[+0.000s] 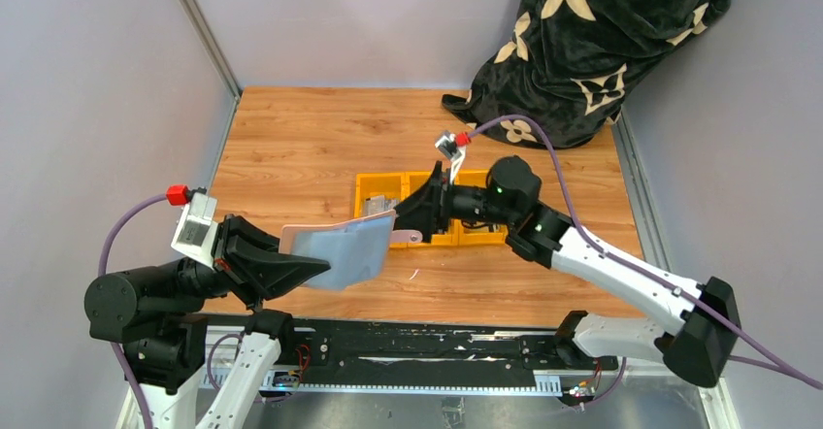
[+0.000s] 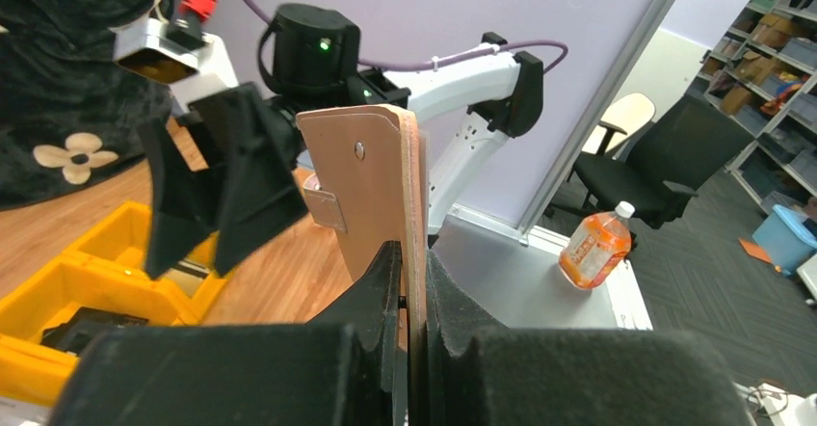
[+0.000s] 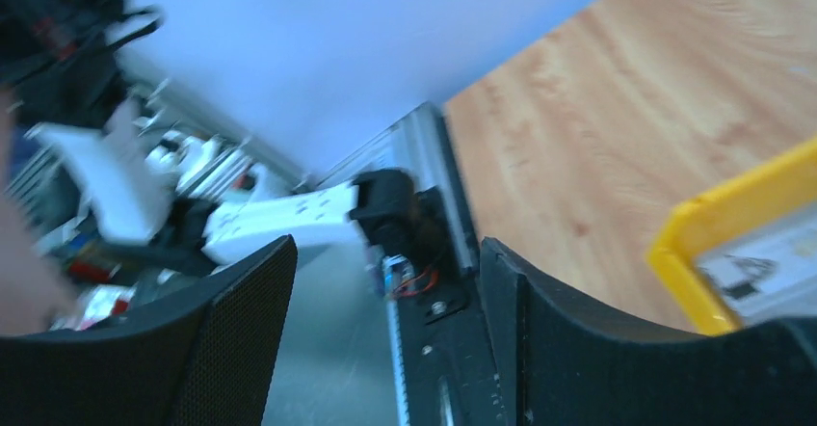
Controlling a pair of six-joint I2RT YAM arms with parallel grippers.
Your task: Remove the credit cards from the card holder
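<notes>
A pink card holder [image 1: 340, 252] with pale blue clear sleeves is clamped at one edge by my left gripper [image 1: 315, 272], held up above the table. In the left wrist view the holder [image 2: 352, 185] stands upright between the left fingers, its snap strap sticking out to the side. My right gripper [image 1: 412, 214] is open near the strap end of the holder, over the yellow bin. Nothing sits between the right fingers. At the left of the right wrist view the holder is only a blurred pink strip. Whether cards are inside cannot be made out.
A yellow divided bin [image 1: 365, 181] lies on the wooden table beneath the right gripper, with small items in its compartments. Dark patterned cloth [image 1: 592, 50] hangs at the back right. Bare wood [image 1: 291, 148] lies left and behind the bin.
</notes>
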